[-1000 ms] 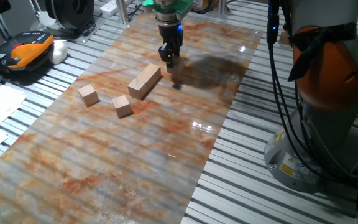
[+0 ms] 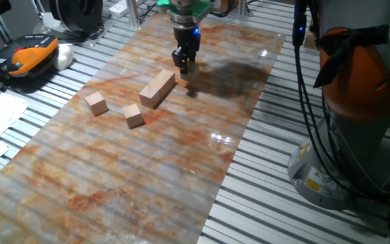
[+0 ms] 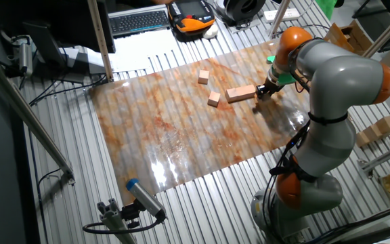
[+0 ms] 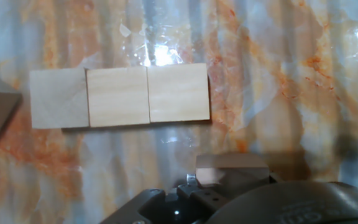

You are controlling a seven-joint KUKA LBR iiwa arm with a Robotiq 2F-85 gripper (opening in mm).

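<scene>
Three pale wooden cubes sit end to end in a straight row [image 4: 118, 98], reading as one long bar [image 2: 157, 89] in exterior view 1. Two loose cubes lie off the row's near end: one cube [image 2: 133, 116] and, farther left, another cube [image 2: 96, 104]. Just past the row's other end, my gripper [image 2: 187, 70] points down, low over the sheet. Another wooden block [image 4: 234, 168] is right at its fingers, partly covered by the gripper body in the wrist view. Whether the fingers grip this block or merely stand beside it is unclear.
The marbled sheet [image 3: 161, 132] is bare over its near half. An orange-and-black device [image 2: 26, 59] lies beyond its left edge. My arm's base [image 2: 323, 179] stands off to the right. More wooden blocks [image 3: 378, 130] rest outside the sheet at far right.
About as much of the block at the gripper shows to the right of the fingers as one second ago. The row and both loose cubes have not moved.
</scene>
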